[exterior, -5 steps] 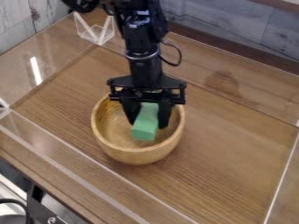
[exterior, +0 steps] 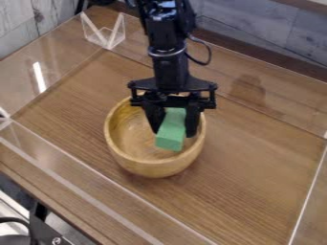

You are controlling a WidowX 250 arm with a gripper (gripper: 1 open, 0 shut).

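A tan wooden bowl (exterior: pixel 133 148) sits in the middle of the table. My black gripper (exterior: pixel 173 116) is over it, its fingers shut on a green object (exterior: pixel 170 135), which is inside the bowl's outline. Whether that object rests on the bowl's bottom or is raised off it, I cannot tell from this view.
The wooden table (exterior: pixel 243 191) is clear to the right and at the front. Clear plastic holders stand at the upper left edge and left edge. A pale wall bounds the back right, and a dark cable shows at the bottom left.
The gripper and green object have moved slightly up and to the right in the view, with the arm shifting along with them.
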